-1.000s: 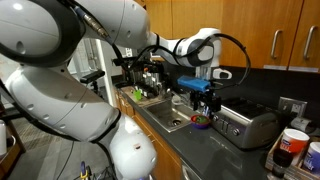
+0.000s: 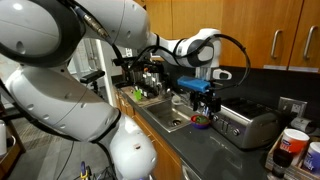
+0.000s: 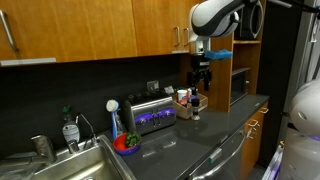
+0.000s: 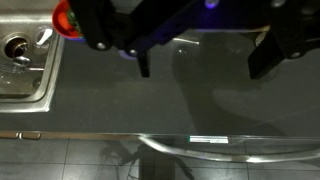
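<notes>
My gripper points down over the dark countertop [image 4: 200, 105], its two black fingers [image 4: 142, 50] set wide apart. Only bare counter shows between them. In exterior view 2 the gripper [image 3: 196, 107] hangs above the counter, with the box of cups behind it. A red and blue bowl [image 3: 127, 145] with something green in it stands by the sink, left of the toaster. Part of this bowl [image 4: 66, 18] enters the wrist view at the upper left, outside the fingers.
The metal sink [image 4: 40, 92] lies to the left. A silver toaster [image 3: 151, 112] stands against the back wall. Cups [image 2: 294, 143] occupy a wooden box at the right in exterior view 1. The counter's middle is free; a drawer handle [image 4: 220, 156] runs along its front.
</notes>
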